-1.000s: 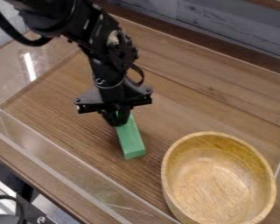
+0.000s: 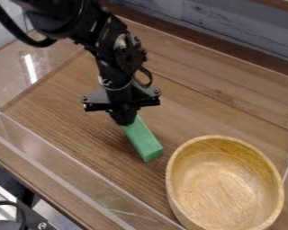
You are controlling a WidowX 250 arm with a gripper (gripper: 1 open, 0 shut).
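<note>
My black gripper (image 2: 122, 111) reaches down from the upper left over a green block (image 2: 143, 138), its fingertips at the block's upper-left end. Whether the fingers are closed on the block is hard to see, as the gripper body covers that end. The block lies slanted on the wooden surface (image 2: 67, 125), to the left of a round wooden bowl (image 2: 225, 185).
The bowl fills the lower right of the view. Clear strips and edges run along the left and front of the wooden surface, with dark cables at the lower left. A grey panel stands at the back.
The green block has shifted and turned somewhat over the last second, now lying more diagonally. The gripper has moved only slightly around the block's upper end.
</note>
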